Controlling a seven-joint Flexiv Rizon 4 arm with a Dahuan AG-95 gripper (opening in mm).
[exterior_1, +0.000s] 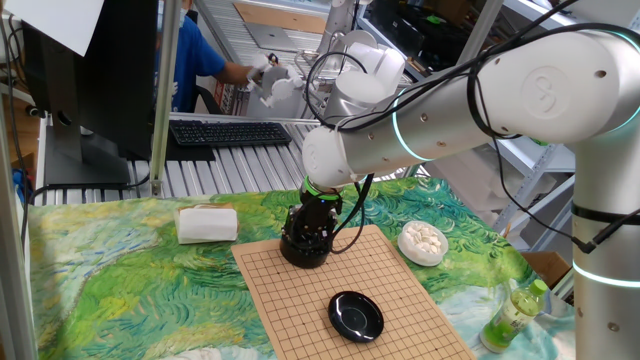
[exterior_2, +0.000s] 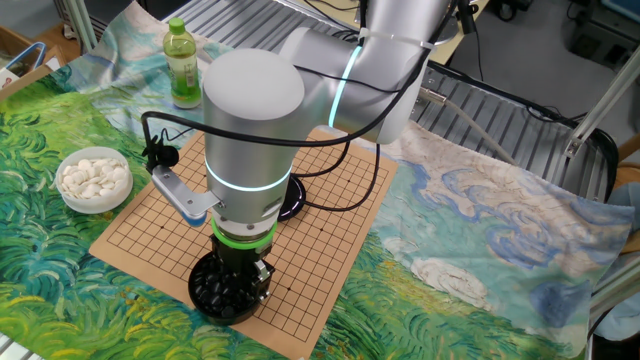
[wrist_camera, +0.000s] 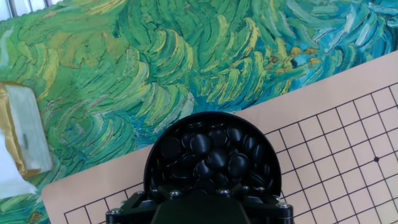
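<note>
A round black bowl (wrist_camera: 274, 163) full of glossy black stones (wrist_camera: 217, 157) rests at one edge of the wooden grid board (wrist_camera: 336, 155). Over the bowl's near side in the wrist view is my black gripper, cut off by the lower frame edge. In exterior view 2 the gripper (exterior_2: 240, 265) points down at the bowl (exterior_2: 200, 305). Its fingertips are hidden, so neither their spread nor any hold on the rim or a stone shows. A shallow black dish or lid (exterior_1: 356, 316) lies on the board away from the bowl.
A white bowl of white stones (exterior_1: 423, 243) stands beside the board, and a green-capped bottle (exterior_1: 513, 316) is farther along the cloth. A white tissue pack (exterior_1: 208, 225) lies on the other side. Cables loop around the wrist. Much of the board is clear.
</note>
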